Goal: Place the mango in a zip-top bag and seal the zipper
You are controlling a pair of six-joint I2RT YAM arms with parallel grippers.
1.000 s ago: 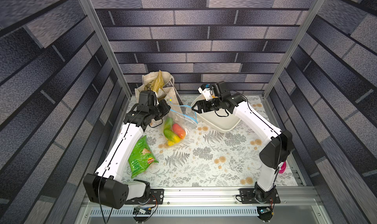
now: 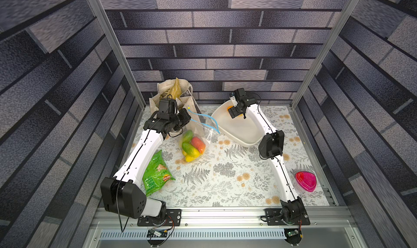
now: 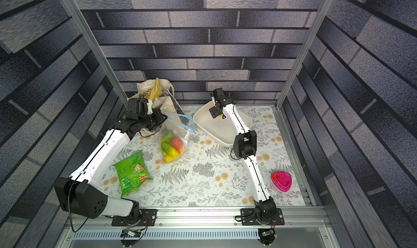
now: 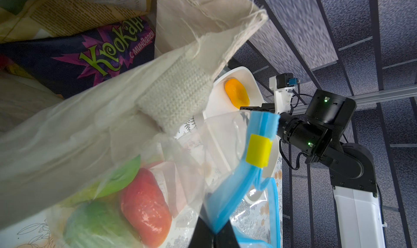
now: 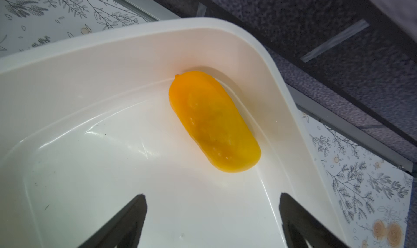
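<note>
A yellow-orange mango (image 5: 215,122) lies on the floor of the white tub (image 5: 86,169), against a corner of its wall. Above it my right gripper stands open, the mango in front of its fingertips and nothing between them. The clear zip top bag (image 2: 208,135) has a blue zipper strip (image 4: 234,185) with a yellow tab, and its mouth gapes. My left gripper is shut on the bag's edge by the strip. Inside the bag are several mangoes, green, red (image 4: 145,206) and yellow, resting low near the table.
A cream cloth bag (image 2: 191,104) full of packets stands behind my left gripper. A green snack packet (image 2: 156,174) lies at the left and a pink lidded container (image 2: 306,181) at the right. The front middle of the table is clear.
My right gripper has moved from beside the bag's mouth to above the mango in the tub. The left arm has shifted slightly, still at the bag's edge.
</note>
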